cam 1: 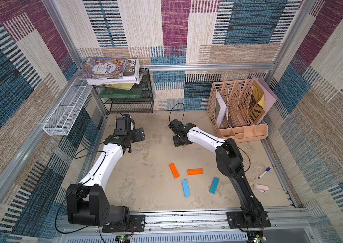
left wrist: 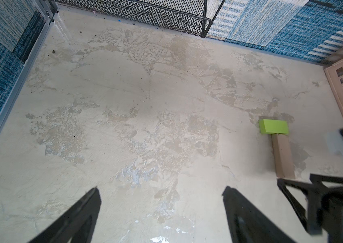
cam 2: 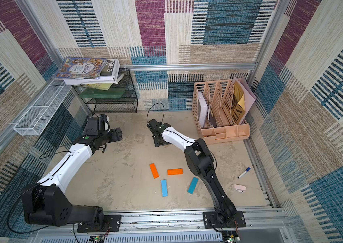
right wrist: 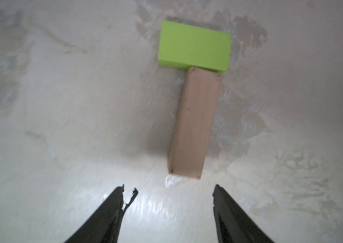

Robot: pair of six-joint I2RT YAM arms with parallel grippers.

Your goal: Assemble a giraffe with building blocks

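A green block (right wrist: 193,46) lies crosswise against the top end of a wooden block (right wrist: 193,121), both on the table. My right gripper is just short of the wooden block's near end, its fingers apart with nothing between them. My left gripper stands open over bare table at the left, left of both blocks. Two orange blocks (cam 1: 174,170) (cam 1: 195,171), a light blue block (cam 1: 185,187) and a teal block (cam 1: 214,185) lie loose on the front middle of the table.
A peach file organizer (cam 1: 236,131) stands at back right, a black wire shelf (cam 2: 110,103) with books at back left. A marker (cam 1: 264,172) and a pink object (cam 1: 260,187) lie at front right. The table's left middle is clear.
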